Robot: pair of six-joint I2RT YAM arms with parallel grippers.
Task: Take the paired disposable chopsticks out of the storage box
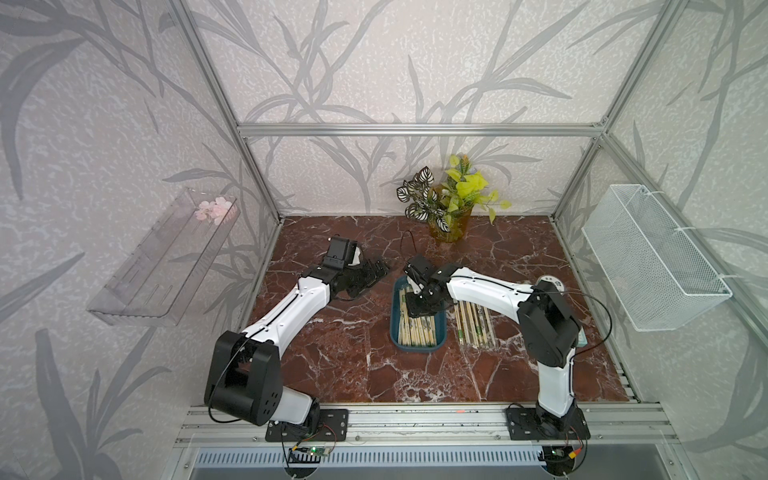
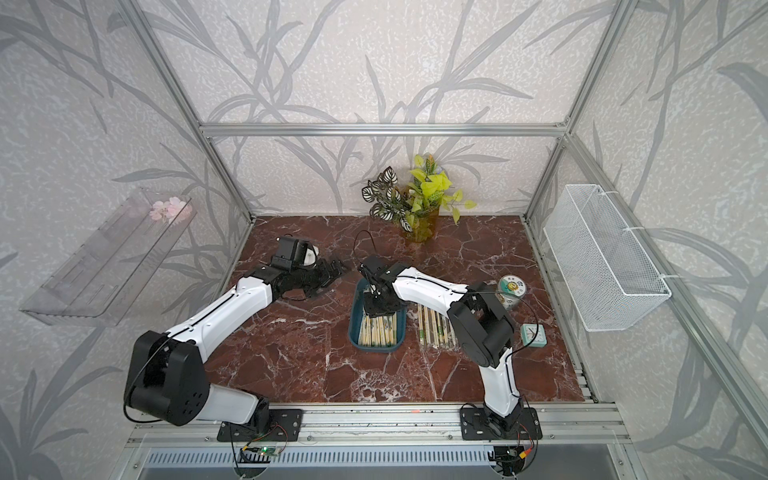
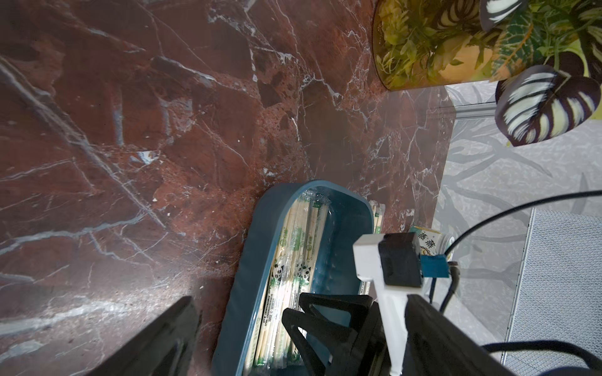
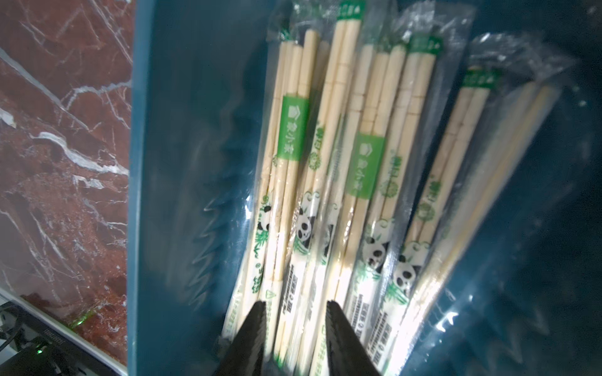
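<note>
The teal storage box holds several wrapped pairs of chopsticks with green bands and panda prints. My right gripper hangs over the box, its fingertips low among the wrappers, parted with no clear grasp on a pair. More wrapped chopsticks lie in a row on the table right of the box. My left gripper is raised to the upper left of the box, over bare table; whether it is open or shut is hard to make out.
A potted plant stands at the back. A round tin and a small mint box lie at the right. Wire and clear baskets hang on the side walls. The table left of the box is clear.
</note>
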